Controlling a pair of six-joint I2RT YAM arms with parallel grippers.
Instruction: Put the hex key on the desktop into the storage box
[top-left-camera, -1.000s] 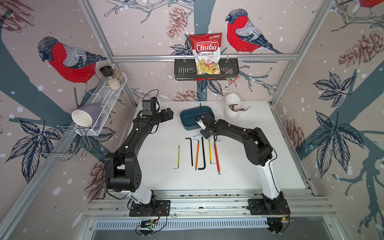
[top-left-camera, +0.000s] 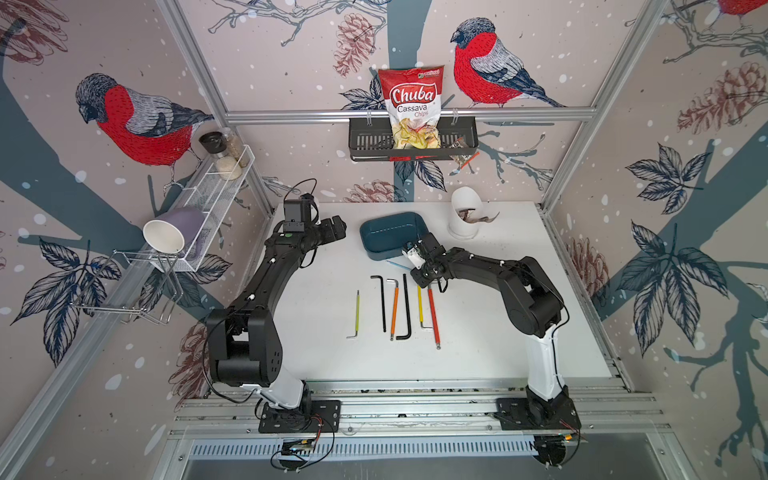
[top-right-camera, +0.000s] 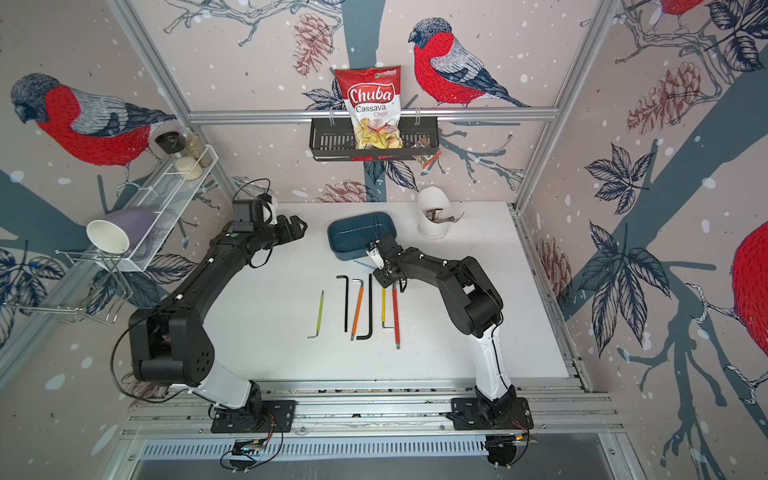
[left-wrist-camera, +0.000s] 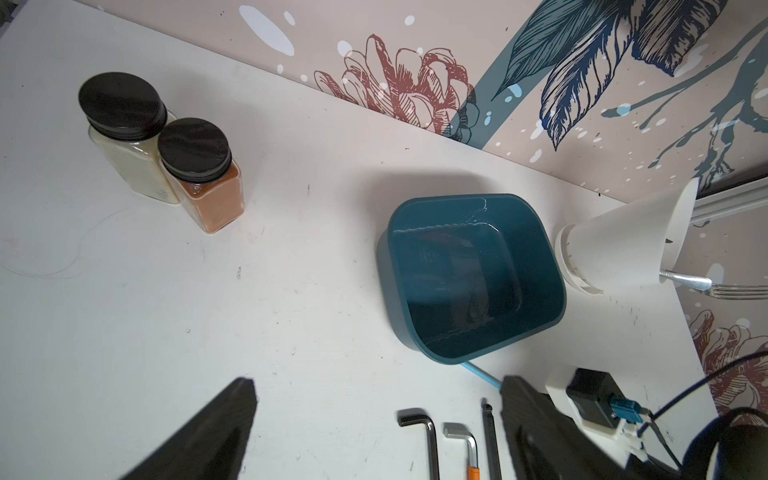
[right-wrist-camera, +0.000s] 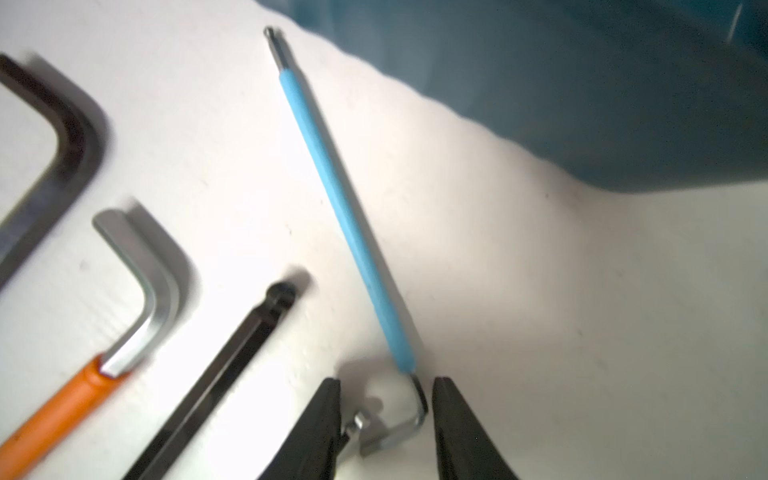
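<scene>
The blue hex key (right-wrist-camera: 348, 216) lies flat on the white desktop just outside the teal storage box (left-wrist-camera: 394, 276), along its front side. Over the bent metal end of that key stands my right gripper, open, its two dark fingers (right-wrist-camera: 324, 424) apart and gripping nothing. The bent end shows below and between the fingertips. In the top left view the right gripper partly covers the key. My left gripper hangs open and empty to the left of the box, which looks empty inside.
Several other hex keys lie in front: orange (top-left-camera: 394, 308), red (top-left-camera: 433, 316), yellow (top-left-camera: 420, 308), lime (top-left-camera: 357, 313) and black ones. A white utensil holder (top-left-camera: 464, 214) stands right of the box. Two jars (left-wrist-camera: 209, 192) are back left. The left desktop is mostly clear.
My right gripper has moved right and turned, away from over the box's edge. The blue hex key has swung to a different angle on the desktop. The left arm is nearly still.
</scene>
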